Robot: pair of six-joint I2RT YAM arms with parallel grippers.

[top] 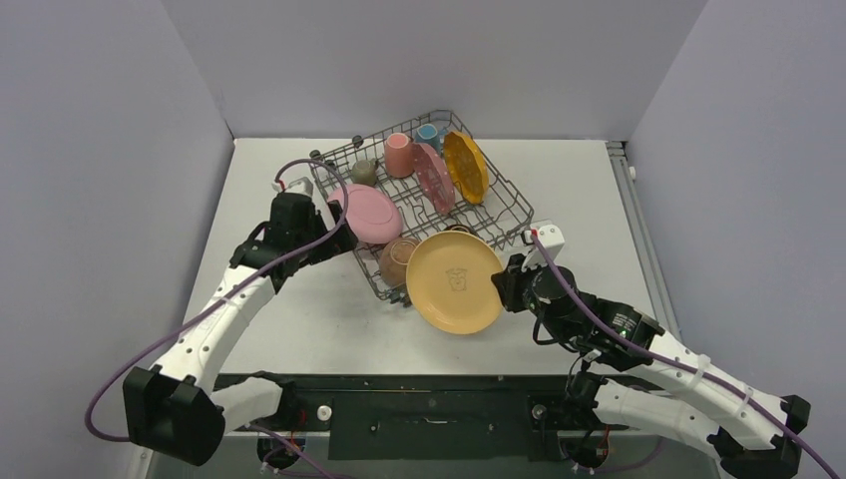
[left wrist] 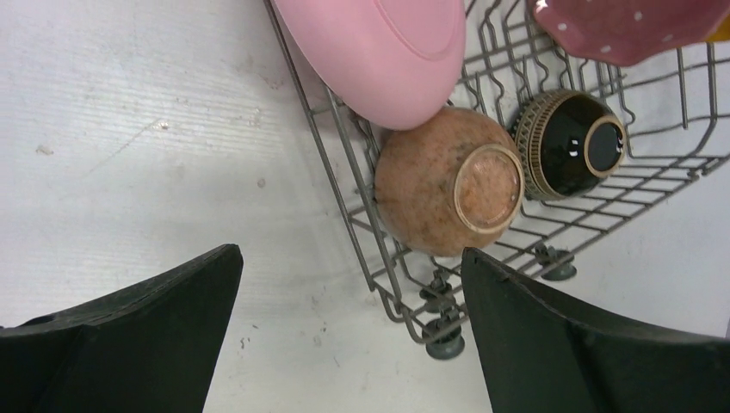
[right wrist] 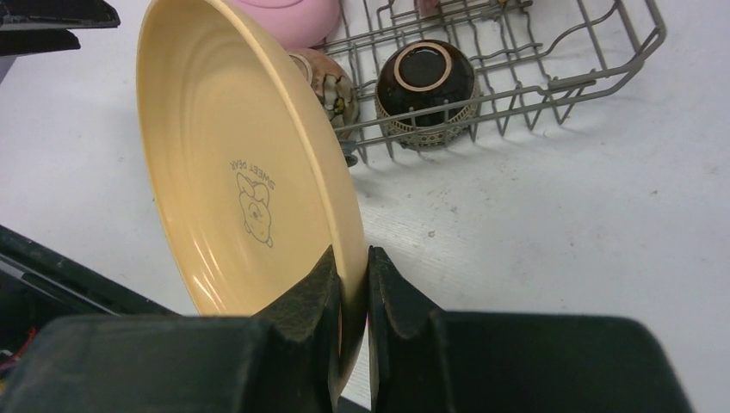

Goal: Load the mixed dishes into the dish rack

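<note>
A pale yellow plate (top: 457,304) with a small printed figure is held by its right rim, my right gripper shut on it. It hangs tilted in front of the dish rack (top: 519,207) and, from above, covers part of the rack's front edge. In the left wrist view my left gripper is open and empty, beside the rack's left front corner. Inside the rack are a pink bowl (left wrist: 379,52), a brown bowl (left wrist: 422,176), a dark bowl (right wrist: 426,77), a dusty-pink plate (top: 433,180) and an orange-yellow scalloped plate (top: 465,168).
Toward the rack's back stand a coral cup (top: 398,155), a blue cup (top: 427,136) and a small grey-green item (top: 364,173). White table (top: 589,210) is bare on both sides of the rack. Grey walls enclose the workspace.
</note>
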